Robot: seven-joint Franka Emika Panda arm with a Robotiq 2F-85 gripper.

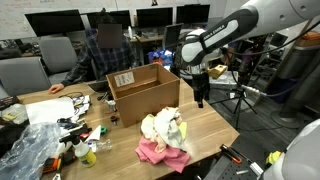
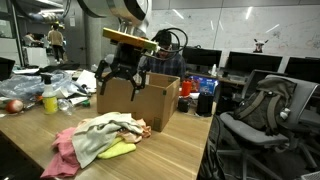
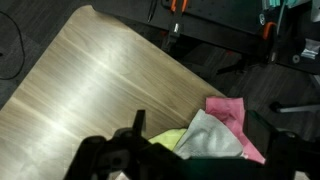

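Note:
My gripper stands open above the table, its two black fingers wide apart with nothing between them. In the first exterior view the gripper (image 1: 192,88) hangs to the right of an open cardboard box (image 1: 145,98). A heap of cloths lies in front of the box: a whitish cloth (image 1: 161,127), a pink cloth (image 1: 162,154) and a yellow-green cloth (image 2: 117,149). From the wrist, parts of the whitish cloth (image 3: 208,138), the pink cloth (image 3: 232,118) and the yellow cloth (image 3: 168,138) show at the lower edge, partly hidden by the fingers.
Left of the cloths is clutter: a yellow-labelled bottle (image 1: 85,154), small tools and a clear plastic bag (image 1: 30,148). Bare tabletop (image 1: 205,130) lies right of the cloths, towards the table's edge. A black bracket (image 1: 232,154) sits at that edge.

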